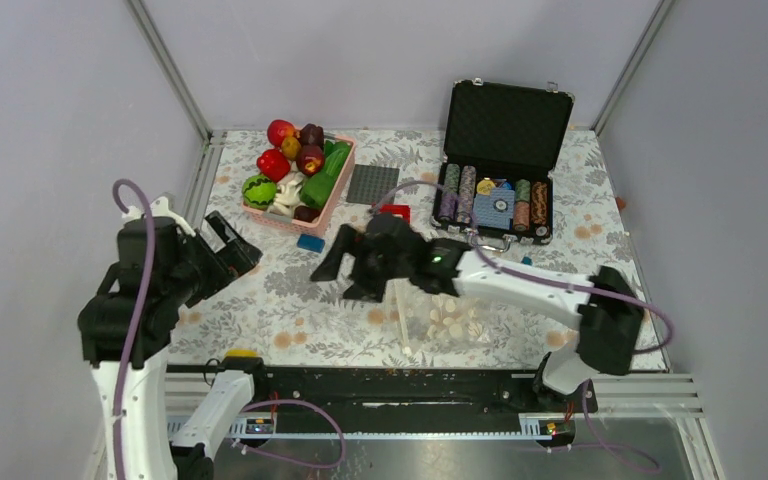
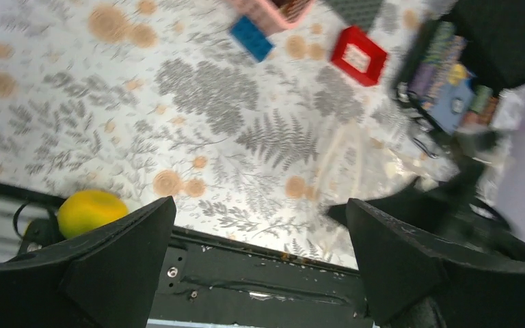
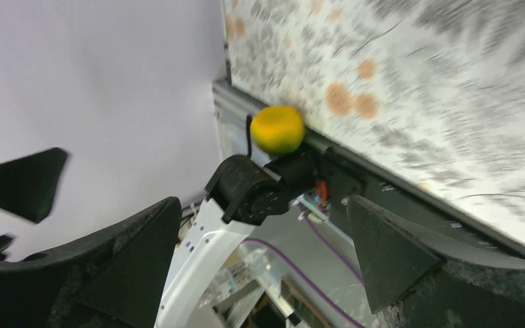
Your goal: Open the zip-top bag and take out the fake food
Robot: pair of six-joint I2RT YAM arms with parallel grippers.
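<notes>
The clear zip bag lies flat on the table's front right part, a pale strip along its left edge and several cream pieces inside; the right arm covers part of it. In the left wrist view the bag's edge shows beside the blurred right arm. My left gripper is raised at the left, open and empty. Left of the bag, above the table, my right gripper is open, nothing between its fingers. A yellow fake food piece rests at the table's front left edge.
A pink basket heaped with fake fruit and vegetables stands at the back left. Further right are a grey mat, a red box and an open black case of chips. A blue block lies before the basket.
</notes>
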